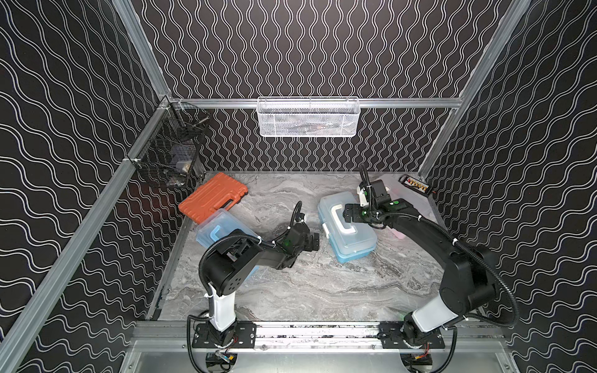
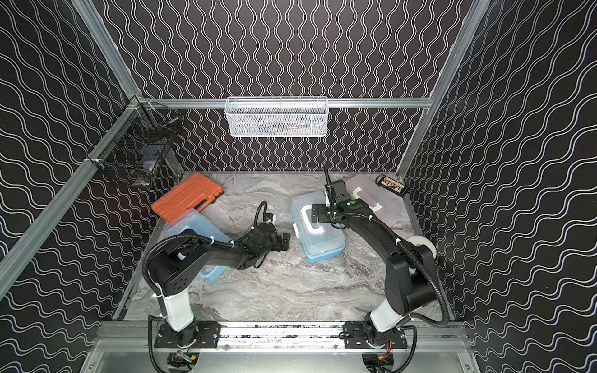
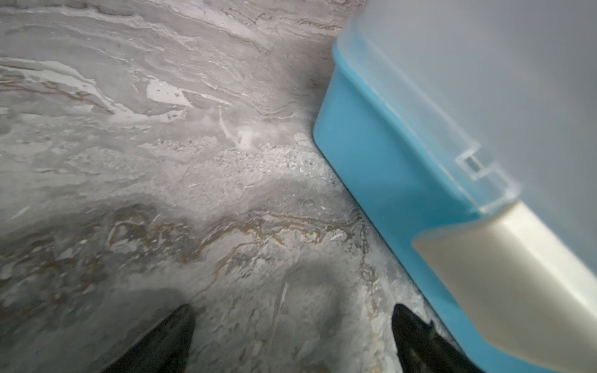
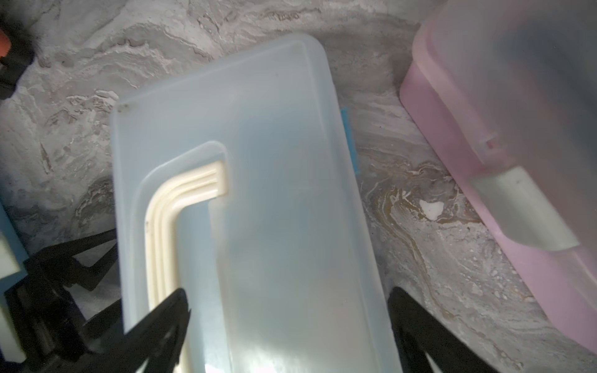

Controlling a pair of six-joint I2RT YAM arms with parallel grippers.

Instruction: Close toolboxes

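Note:
A blue toolbox with a clear lid [image 1: 363, 237] and a white handle sits mid-table, its lid down on the base. On its left side is a white latch [image 3: 510, 279]; whether this is clipped cannot be told. My left gripper [image 1: 314, 241] is open just left of that side, nothing between its fingers. Above the lid, my right gripper [image 1: 349, 212] stands open over the handle area, holding nothing; contact with the lid is unclear. A pink toolbox [image 4: 457, 118] with a white latch lies to the right, and another blue toolbox [image 2: 189, 223] is partly hidden behind my left arm.
An orange case [image 1: 213, 197] lies at the back left. A battery pack [image 2: 391, 183] sits at the back right corner, and a white roll [image 2: 423, 243] is partly covered by my right arm. The front middle of the table is clear.

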